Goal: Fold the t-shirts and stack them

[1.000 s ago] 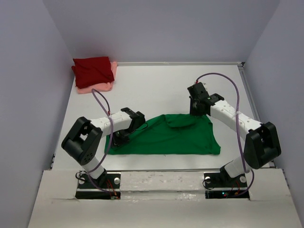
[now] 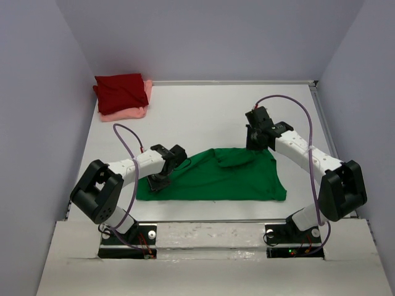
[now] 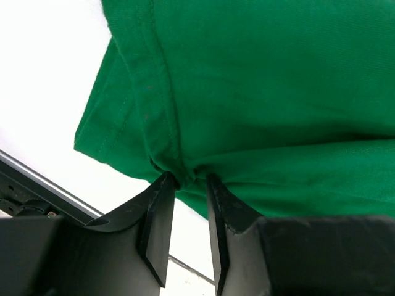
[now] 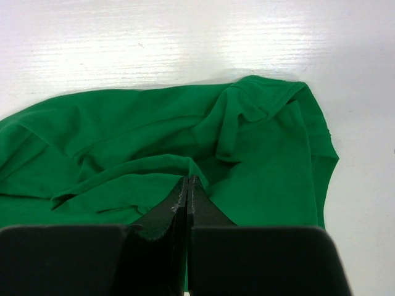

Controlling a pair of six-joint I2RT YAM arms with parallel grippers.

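Note:
A green t-shirt (image 2: 216,185) lies spread along the front of the table, its back edge bunched and wrinkled. At its left end my left gripper is down at the cloth, part open. Its two fingertips stand apart on either side of a raised fold of green fabric (image 3: 180,166). Over the shirt's right back part, my right gripper is shut, with a fold of cloth pinched between its fingertips. In the right wrist view, loose folds lie beneath and beyond those fingertips.
At the back left, a dark red folded shirt (image 2: 122,92) rests on a pink one (image 2: 137,113). White table (image 2: 203,114) behind the green shirt is bare. Grey walls bound the left, back and right.
The left arm has shifted slightly left and toward the front at the shirt's left end. The right arm is almost still, and the green shirt looks nearly unchanged.

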